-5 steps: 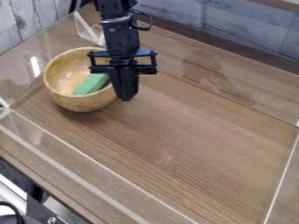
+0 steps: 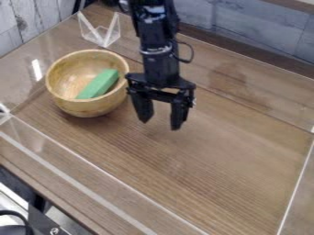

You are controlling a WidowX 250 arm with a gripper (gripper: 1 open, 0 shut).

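Note:
A black robot arm reaches down from the top centre to my gripper (image 2: pixel 161 114), which hangs open low over the table just right of a wooden bowl, with nothing seen between its dark fingers. The round, tan bowl (image 2: pixel 69 99) sits at the left and holds a green oblong object (image 2: pixel 98 84), which lies tilted toward its right side.
The brown wooden table (image 2: pixel 215 174) is clear to the right of and in front of my gripper. A clear plastic stand (image 2: pixel 101 27) stands at the back left. A dark cable or fitting (image 2: pixel 13 225) shows at the bottom left corner.
My gripper has moved to the right, away from the bowl, and is lower in the view. The green object remains in the bowl.

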